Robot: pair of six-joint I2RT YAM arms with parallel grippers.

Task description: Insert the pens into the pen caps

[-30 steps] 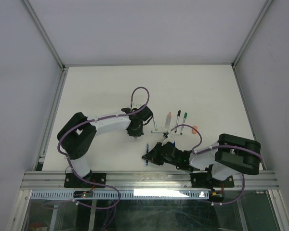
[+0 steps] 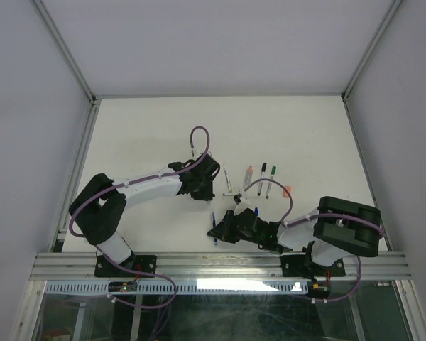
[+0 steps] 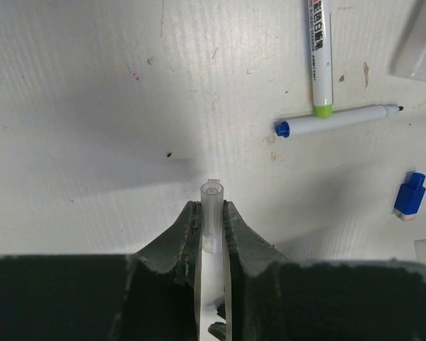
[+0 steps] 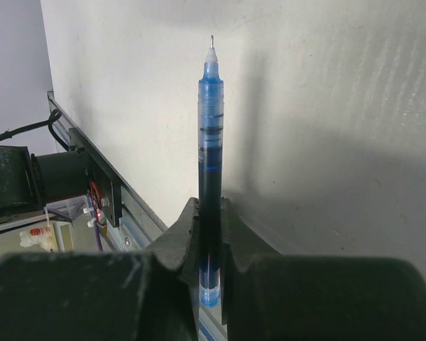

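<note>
My left gripper has its fingertips on either side of a clear pen cap point(image 3: 211, 213), seen upright in the left wrist view; whether they grip it is hard to tell. My right gripper is shut on a blue pen point(image 4: 210, 128), its tip pointing away from the gripper. In the top view this pen point(image 2: 214, 220) is below and slightly right of the left gripper point(image 2: 207, 197).
A white marker point(image 3: 330, 121), another with green end point(image 3: 319, 57), a clear bottle point(image 3: 419, 42) and a blue cap point(image 3: 410, 193) lie to the right. More markers point(image 2: 262, 177) are farther right; the back is clear.
The left gripper has shifted slightly right and up in the top view. The right gripper and blue pen have moved a little left.
</note>
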